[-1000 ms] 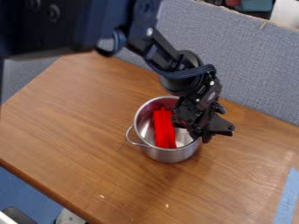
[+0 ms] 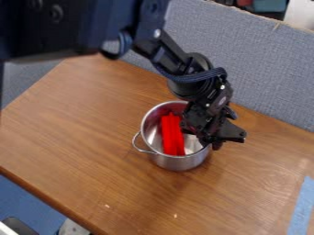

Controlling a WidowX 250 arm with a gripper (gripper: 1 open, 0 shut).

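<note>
A silver pot (image 2: 177,162) with a wire handle at its left stands on the wooden table (image 2: 80,138). Inside it lies a long red object (image 2: 171,134) on a pale bottom. My black gripper (image 2: 216,138) is over the pot's right rim, its tip low at that side and partly covering the rim. Whether its fingers are open or shut on anything is too dark and small to tell.
A grey padded wall (image 2: 252,64) runs behind the table. The table is clear to the left and front of the pot. A pale blue strip (image 2: 300,207) lies at the right edge.
</note>
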